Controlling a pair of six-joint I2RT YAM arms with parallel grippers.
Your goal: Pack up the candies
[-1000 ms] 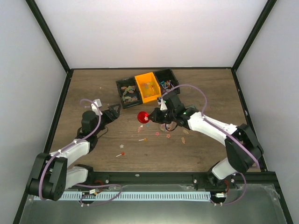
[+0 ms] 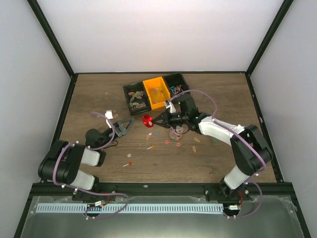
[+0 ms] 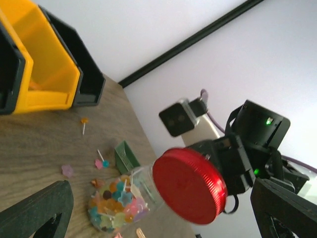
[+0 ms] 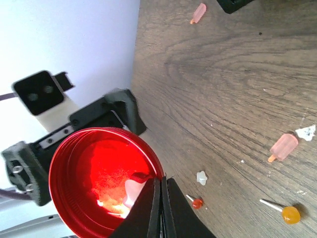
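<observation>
My right gripper (image 2: 154, 120) is shut on the rim of a tilted red lid (image 2: 147, 120), above the table in front of the bins. In the right wrist view, the lid's hollow side faces the camera, and a pale pink piece (image 4: 132, 191) shows inside it. Facing the lid from the left, my left gripper (image 2: 131, 124) stands open, its fingers empty and apart from the lid. A clear jar of colourful candies (image 3: 116, 203) sits behind the lid in the left wrist view; from the top, the right arm partly covers it. Loose candies, such as an orange lollipop (image 4: 291, 215), lie on the wood.
At the back, a yellow bin (image 2: 156, 92) stands between a left black bin (image 2: 136, 97) and a right black bin (image 2: 177, 84), all with small items inside. A small green basket (image 3: 126, 157) rests beyond the jar. The table's front left is mostly clear.
The left gripper has come lower and slightly right, towards the lid. The lid, held by the right gripper, went left and slightly towards the bins, and tilted.
</observation>
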